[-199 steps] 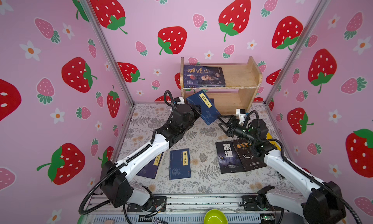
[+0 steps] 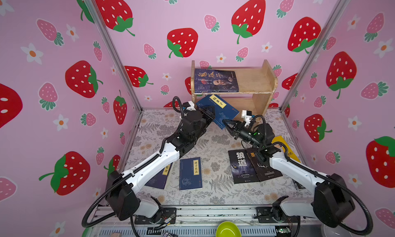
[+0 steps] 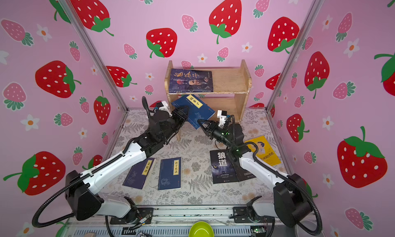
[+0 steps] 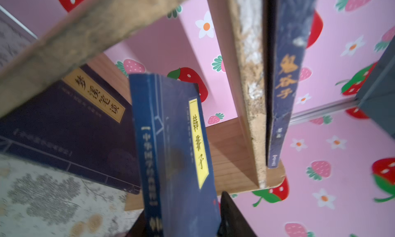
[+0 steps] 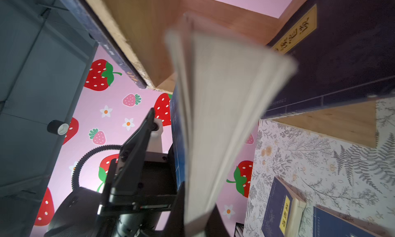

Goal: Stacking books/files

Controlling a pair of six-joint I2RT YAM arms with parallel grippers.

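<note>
A blue book with a yellow title label (image 2: 222, 108) hangs tilted in front of the bookshelf (image 2: 253, 81), between my two arms. At its lower right corner, my right gripper (image 2: 227, 122) is shut on the book; the right wrist view shows its pale page edges (image 5: 230, 109) rising from between the fingers. My left gripper is at the book's left side, part open, its fingers on either side of the book. How far they touch it is hidden. A dark book with a yellow label (image 4: 70, 126) lies in the shelf's lower level.
A purple book (image 2: 216, 81) lies on the upper shelf's left half; its right half is bare. Several books lie on the table, including a blue one (image 2: 191, 173) and a black one (image 2: 244, 166). The table's middle is clear.
My right gripper has moved left and up to the book's lower corner and shut on it. The book has turned, its right end rising. The left arm has shifted only slightly.
</note>
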